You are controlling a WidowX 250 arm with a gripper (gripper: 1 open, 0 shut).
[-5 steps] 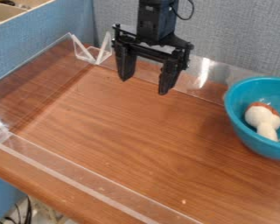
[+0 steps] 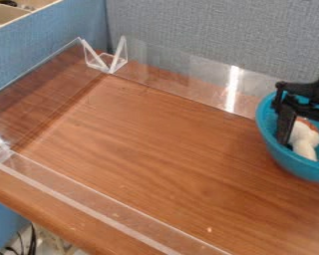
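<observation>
A teal bowl (image 2: 289, 164) sits at the right edge of the wooden table. Inside it lies a white mushroom-like toy (image 2: 305, 142) with an orange patch on top, partly covered by my black gripper (image 2: 298, 120). The gripper is over the bowl's inside, its open fingers reaching down around the toy's upper end; the far side of it is cut off by the frame.
The wooden tabletop (image 2: 149, 159) is clear left of the bowl. Transparent barriers with white corner brackets (image 2: 107, 55) run along its back and left edges, beside blue and grey padded walls.
My gripper has moved from above the middle back of the table to the right and down into the bowl. The bowl and toy show no clear movement.
</observation>
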